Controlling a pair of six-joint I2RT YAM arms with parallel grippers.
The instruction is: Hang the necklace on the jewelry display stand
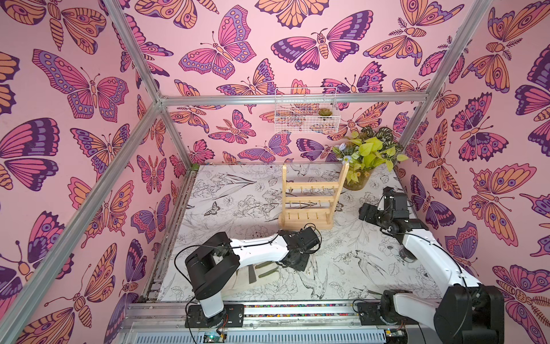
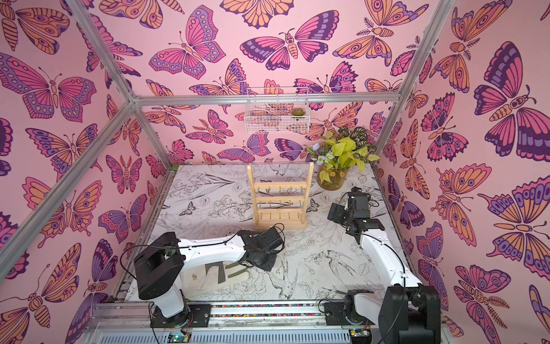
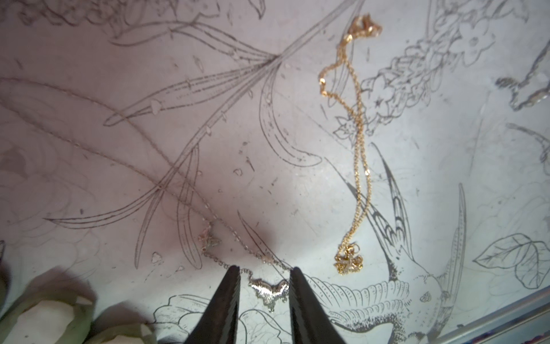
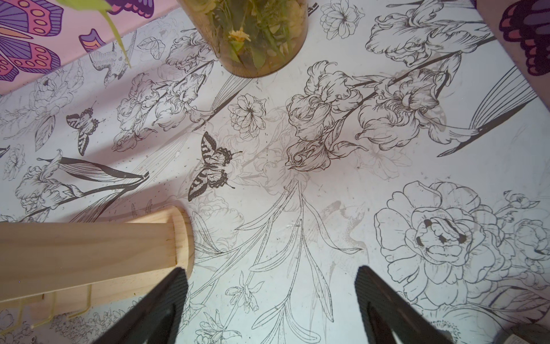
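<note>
In the left wrist view a thin silver necklace (image 3: 134, 167) stretches across the table, its small sparkling pendant (image 3: 269, 292) lying at the image's lower middle. A gold-coloured necklace (image 3: 359, 146) lies to its right. My left gripper is part open, fingertips pointing down, and the pendant shows in the gap between them; whether they touch it I cannot tell. The wooden display stand (image 1: 310, 199) with rows of pegs stands upright behind that gripper. To the stand's right, my right gripper hangs wide open and empty.
White flower buds (image 3: 45, 326) lie beside the left gripper. A glass pot of plants (image 1: 358, 180) stands at the back right, and a wire basket (image 1: 306, 121) hangs on the back wall. Part of another silver chain (image 3: 530, 94) shows at the right. The table's right front holds a small round object, by my right arm.
</note>
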